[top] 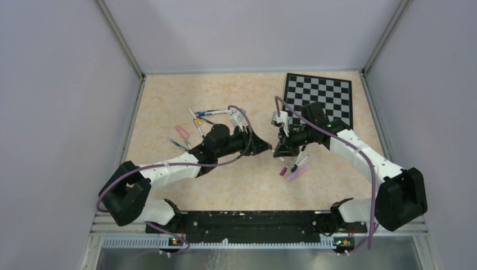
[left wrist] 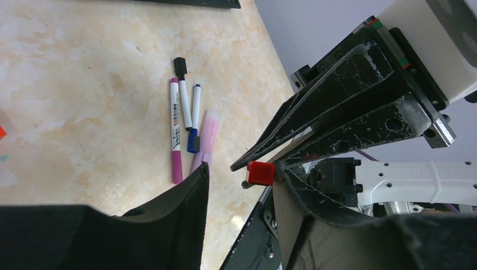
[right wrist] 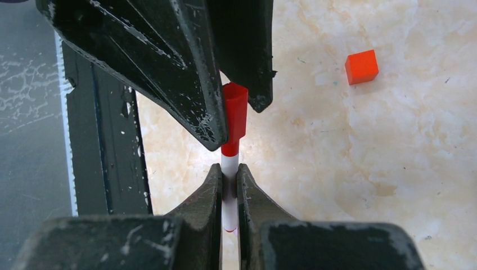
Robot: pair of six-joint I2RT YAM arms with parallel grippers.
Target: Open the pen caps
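Observation:
A marker with a white barrel (right wrist: 229, 194) is clamped near its middle by my right gripper, its red cap (right wrist: 235, 115) pointing away from the hand. My left gripper reaches around that cap from the other side with its fingers apart. In the left wrist view the end of the red cap (left wrist: 260, 174) lies against or very near the right-hand finger (left wrist: 285, 202), while a gap separates it from the left-hand finger (left wrist: 194, 208). From above, both grippers meet over the table's middle, and the marker is mostly hidden.
Below lie a magenta marker (left wrist: 176, 135), a black-capped marker (left wrist: 183, 93), a blue-capped marker (left wrist: 195, 118) and a pink pen (left wrist: 208, 138). An orange-red block (right wrist: 361, 67) rests on the table. Several pens lie at left; a checkered board (top: 319, 93) lies at back right.

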